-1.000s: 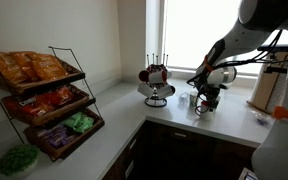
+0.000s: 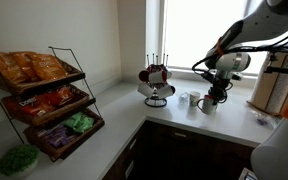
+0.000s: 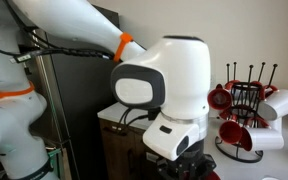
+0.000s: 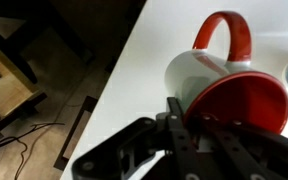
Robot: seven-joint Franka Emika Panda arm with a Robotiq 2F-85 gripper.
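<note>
A white mug with a red inside and red handle (image 4: 219,85) fills much of the wrist view, its open mouth turned toward the camera. My gripper is shut on its near rim. In exterior view 1 the gripper (image 2: 219,92) stands over the right part of the counter, with the mug (image 2: 209,105) just below it. Whether the mug's base touches the counter is hard to tell. The arm's white housing hides most of the gripper in exterior view 2.
A wire mug rack (image 2: 156,85) holding several red and white mugs stands left of the gripper. Another light mug (image 2: 194,98) is close by the held one. A snack shelf (image 2: 49,105) and green plant (image 2: 18,159) occupy the left. The counter (image 2: 121,125) between the shelf and the rack is clear.
My arm and gripper have shifted to the right and a little upward in exterior view 1, and the mug has moved with them. The rack and shelf are unchanged.
</note>
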